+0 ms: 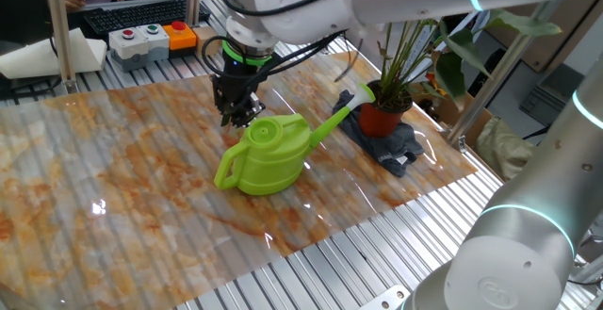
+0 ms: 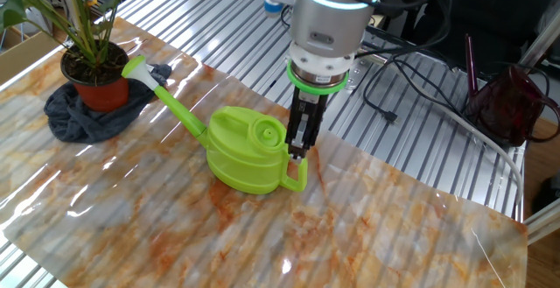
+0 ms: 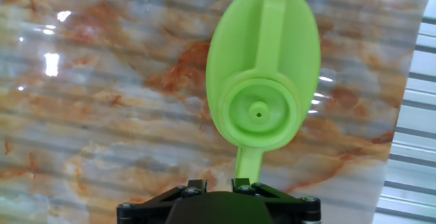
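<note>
A light green watering can (image 1: 271,164) stands upright on the marbled sheet, its spout reaching toward the potted plant. My gripper (image 2: 298,156) points down close to the can's handle (image 2: 297,176), overlapping its upper part in exterior view 2. From the wrist view, the can's round cap (image 3: 259,114) lies ahead of the fingers, and the handle (image 3: 249,161) runs down toward the right fingertip. The gripper is open, with a gap between its fingertips and only the sheet showing there. The lower handle is hidden behind the gripper in that view.
A potted plant (image 1: 381,120) sits on a dark cloth (image 1: 396,150) beside the spout. Button boxes (image 1: 139,44) stand at the back edge. A dark red watering can (image 2: 512,104) is off the sheet. The sheet's left part (image 1: 85,178) is clear.
</note>
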